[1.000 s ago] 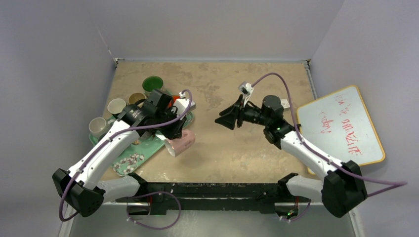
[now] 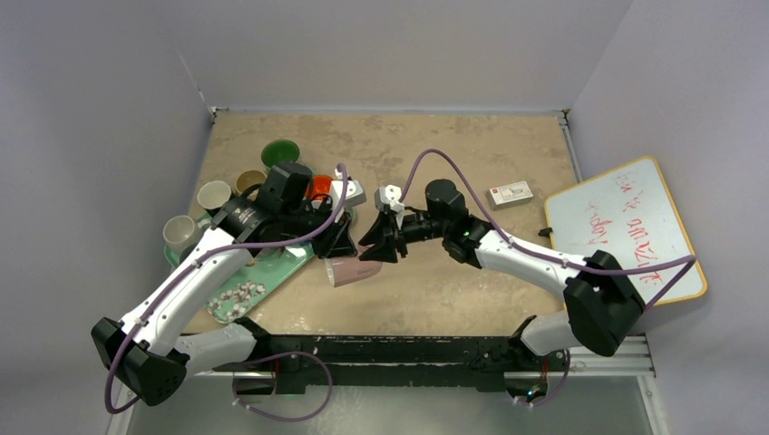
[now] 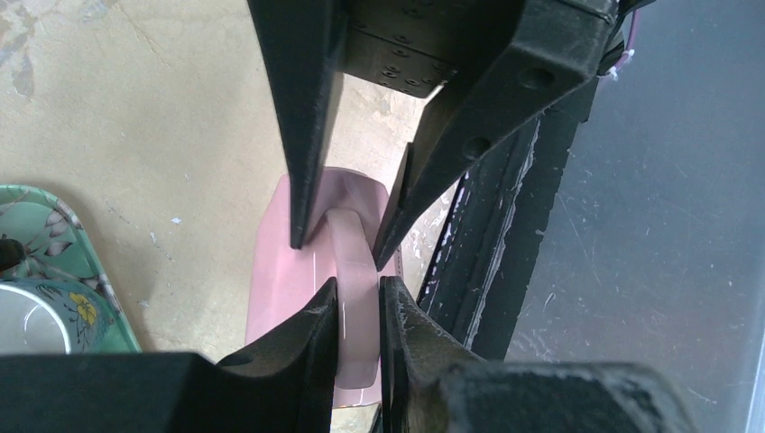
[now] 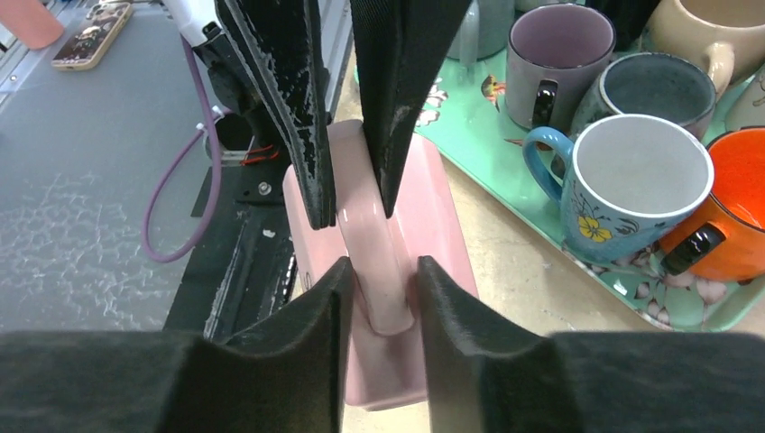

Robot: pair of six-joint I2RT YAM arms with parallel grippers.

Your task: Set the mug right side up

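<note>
The pink mug (image 2: pixel 349 270) hangs on its side above the table between both grippers, handle (image 3: pixel 356 280) upward. My left gripper (image 2: pixel 335 249) is shut on one end of the handle, as the left wrist view (image 3: pixel 358 298) shows. My right gripper (image 2: pixel 376 245) is at the other end; in the right wrist view (image 4: pixel 385 275) its fingertips stand close on either side of the handle, but whether they grip it is unclear.
The green tray (image 2: pixel 240 294) at left holds several mugs, including an orange one (image 4: pixel 735 203) and a flowered one (image 4: pixel 631 198). A small box (image 2: pixel 510 194) and whiteboard (image 2: pixel 617 236) are at right. Table centre-back is clear.
My right gripper has moved left from the table's middle to the mug's handle. My left gripper and the mug have shifted slightly right.
</note>
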